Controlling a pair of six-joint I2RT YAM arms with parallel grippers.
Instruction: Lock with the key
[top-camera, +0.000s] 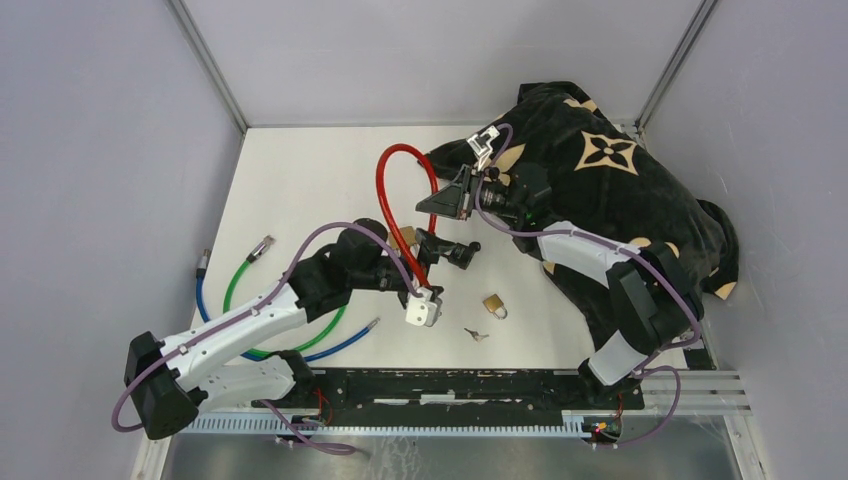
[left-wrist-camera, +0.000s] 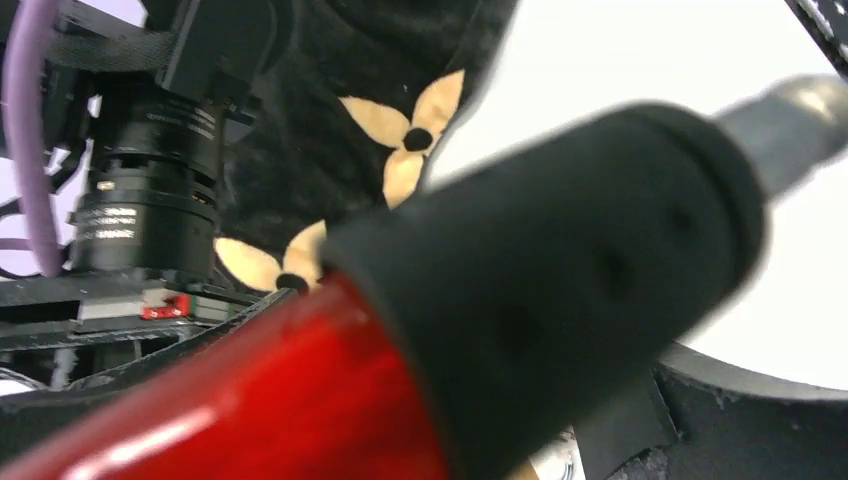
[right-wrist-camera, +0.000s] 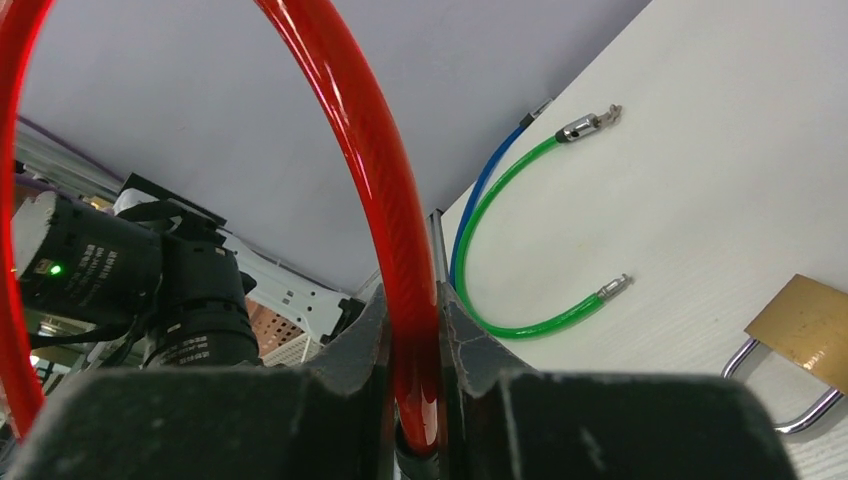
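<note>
The red cable lock (top-camera: 385, 185) arches upward in a loop, with my right gripper shut on it near one end. Its other end, a black collar (left-wrist-camera: 560, 260) with a metal tip, fills the left wrist view, very near the camera. Around that end, in the top view, my left gripper (top-camera: 434, 268) stands open; from these views I cannot tell whether its fingers touch the cable. A small bunch of keys (top-camera: 477, 334) lies on the white table, near its front edge.
A small brass padlock (top-camera: 494, 303) sits near the keys. A black padlock (top-camera: 463, 255) and a larger brass padlock (top-camera: 404, 237) lie close to the grippers. Green (top-camera: 237, 279) and blue (top-camera: 345, 344) cables are at left; a dark patterned cloth (top-camera: 607, 152) covers the right.
</note>
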